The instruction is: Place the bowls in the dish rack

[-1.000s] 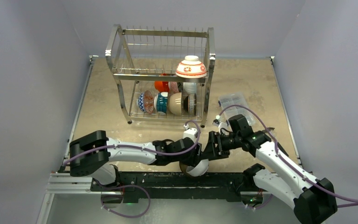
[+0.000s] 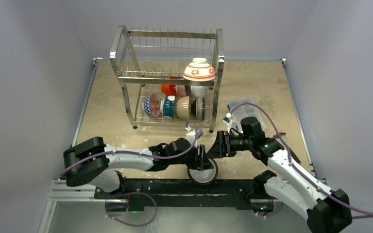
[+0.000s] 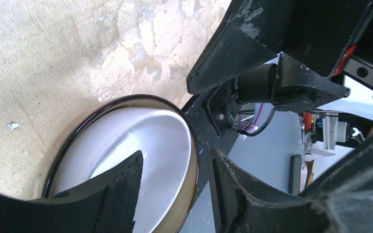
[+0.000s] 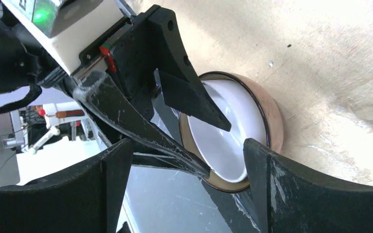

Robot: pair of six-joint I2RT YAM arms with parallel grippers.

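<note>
A white bowl lies inside a larger beige bowl with a dark rim at the table's front edge; in the top view it shows as a white disc. Above the bowls, my left gripper stands open, its fingers apart over the white bowl. My right gripper is open too, fingers wide, close to the left one. Nothing is held between either pair. The dish rack holds several bowls on its lower level and an upside-down orange-patterned bowl on top.
A clear plastic container sits right of the rack. A dark object lies partly behind the right arm. The two grippers crowd each other above the bowls. Bare table shows left of the rack.
The white bowl was tilted between the grippers; now it lies flatter inside the larger bowl. My left gripper has shifted left, and the right one slightly left.
</note>
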